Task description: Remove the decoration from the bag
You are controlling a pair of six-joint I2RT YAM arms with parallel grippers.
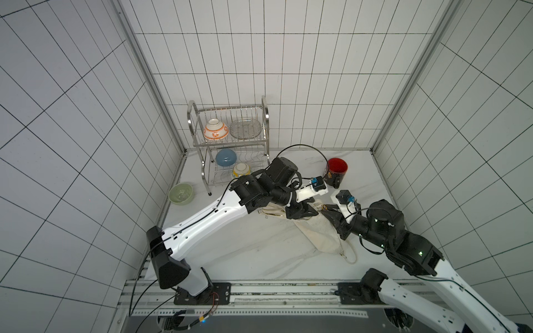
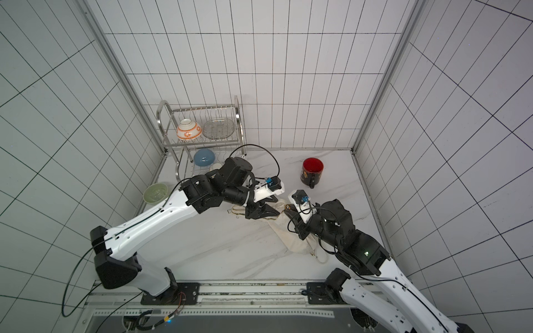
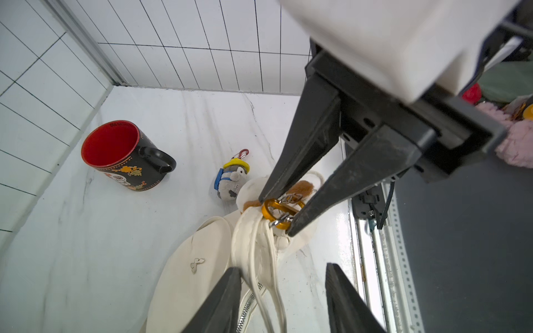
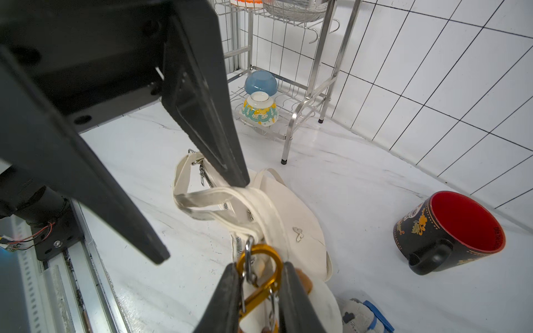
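A cream bag (image 1: 322, 236) lies on the table with a gold carabiner (image 4: 265, 249) and silver clasps at its strap. In the left wrist view my right gripper has its fingertips at the carabiner, which sits between them; how firmly it is held is unclear. My left gripper stands open over the strap, just beside the carabiner, with the strap (image 3: 244, 238) hanging below. A small plush toy with a yellow cap (image 3: 233, 180) lies behind, and brown fluffy material shows beneath the carabiner.
A red-and-black mug (image 2: 312, 172) stands at the back right. A steel rack (image 1: 227, 143) with bowls and a green bowl (image 1: 181, 193) occupy the left. Tiled walls enclose the table, whose front left is clear.
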